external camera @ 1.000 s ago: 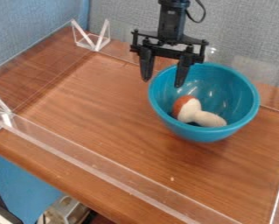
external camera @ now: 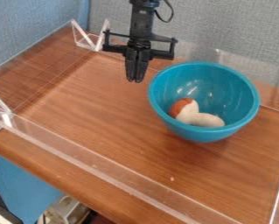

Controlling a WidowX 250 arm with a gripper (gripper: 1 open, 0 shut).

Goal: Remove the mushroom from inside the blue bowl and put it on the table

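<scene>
The mushroom point(external camera: 198, 116), with a reddish cap and a thick pale stem, lies on its side in the blue bowl point(external camera: 167, 84). It rests low against the near part of the inner wall. To the left of the bowl's rim, my black gripper point(external camera: 136, 77) points downward over the table, its two fingers drawn together. Nothing shows between them. How high the tips hang above the wood is hard to tell.
Bare brown table point(external camera: 89, 101) spreads left of the bowl and in front of it. Clear panels edge the tabletop, with a white bracket point(external camera: 90, 36) at the back left. A grey wall stands behind.
The gripper's fingers, apart a second ago, came together. The gripper has moved left, away from the bowl's rim. The mushroom stays inside the bowl.
</scene>
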